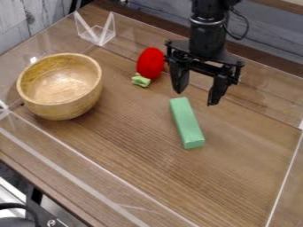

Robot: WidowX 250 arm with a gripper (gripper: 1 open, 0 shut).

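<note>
My black gripper (199, 83) hangs over the upper middle of the wooden table, its two fingers spread apart with nothing visible between them. A green block (187, 122) lies flat just below it. A red object (151, 61) with a small green piece (141, 80) lies to the gripper's left. A tan bowl (58, 87) sits at the left.
A clear plastic item (99, 29) stands at the upper left. The right and lower parts of the table (225, 177) are clear. Something dark (18, 215) shows at the bottom left corner.
</note>
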